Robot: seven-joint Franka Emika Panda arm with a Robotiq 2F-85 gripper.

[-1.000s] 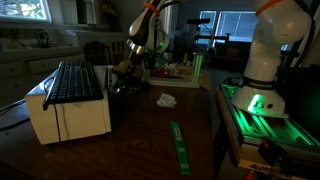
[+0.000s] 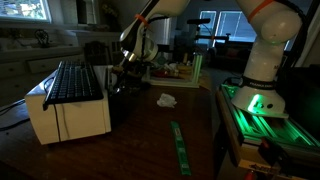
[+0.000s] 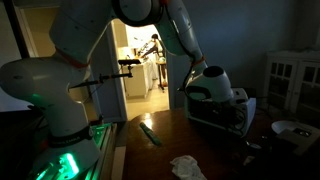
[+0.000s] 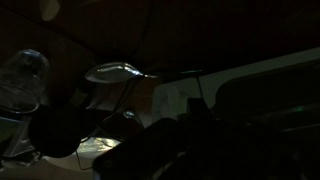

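My gripper (image 2: 123, 72) is low over the far part of the dark table, close to the right side of the white box (image 2: 80, 122). Its fingers are very dark in every view; the fingers are shut, with nothing visible between them. A shiny metal spoon (image 4: 113, 72) lies on the table in the wrist view, apart from the gripper. Left of the spoon is a clear cup (image 4: 22, 78). Shadow hides most of what lies under the hand.
A black slotted rack or keyboard (image 2: 76, 83) tops the white box. A crumpled white cloth (image 2: 166, 100) and a green strip (image 2: 180, 148) lie on the table. A pale bowl (image 3: 291, 131) stands at the right.
In exterior view 1 my arm has come down and shifted left, bringing the gripper lower beside the white box. The box, cloth and green strip have stayed put.
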